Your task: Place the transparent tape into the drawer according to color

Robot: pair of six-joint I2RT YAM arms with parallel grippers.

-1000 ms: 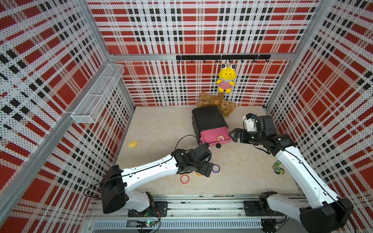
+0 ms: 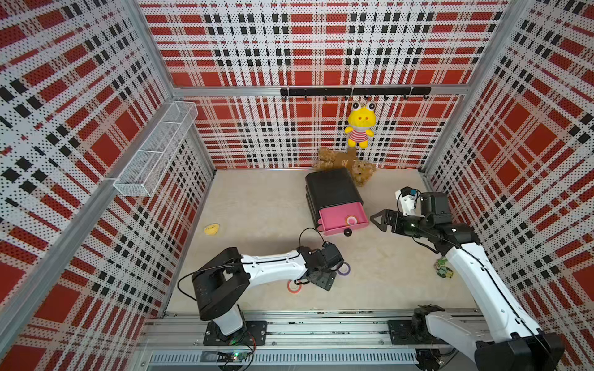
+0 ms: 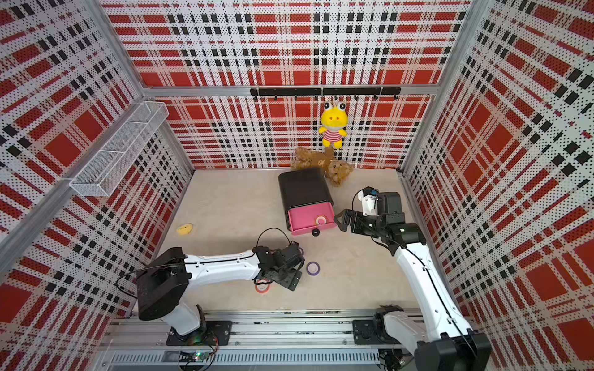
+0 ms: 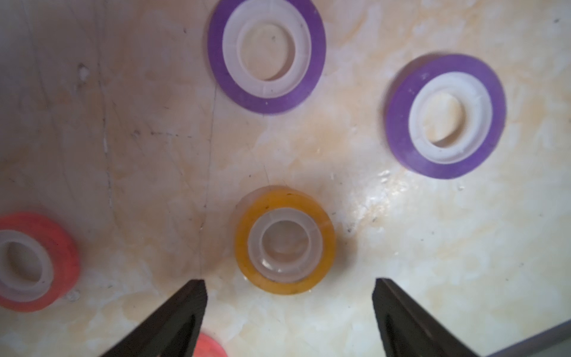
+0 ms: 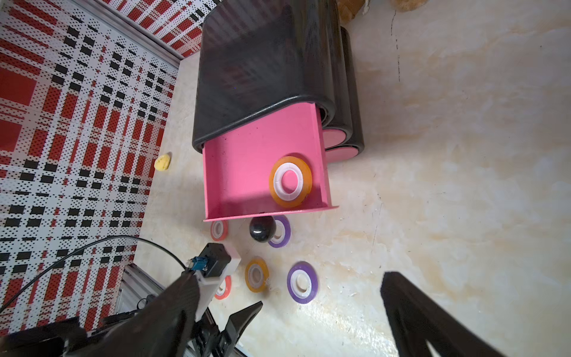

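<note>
A black cabinet (image 5: 261, 65) stands at the back with its pink drawer (image 5: 235, 160) pulled out. Inside the drawer's right side lies an orange tape roll (image 5: 303, 181). Over the table, my left gripper has its fingers parted, with a second orange roll (image 4: 326, 238) lying flat just ahead of the gap. Two purple rolls (image 4: 446, 116) lie beyond it in the left wrist view, and red rolls (image 4: 62, 255) lie to the left and at the bottom edge. My right gripper is open and empty, at the drawer's right side.
A black knob (image 5: 262, 228) sticks out from the drawer front. Brown plush bears (image 2: 363, 171) sit behind the cabinet. A yellow object (image 2: 211, 228) lies at far left, a green patterned one (image 2: 443, 267) near the right arm. Table left of the cabinet is bare except for the yellow object.
My left gripper has come down and slightly nearer the front edge, now hiding the orange roll on the table from the top left view. The right arm has shifted slightly right.
</note>
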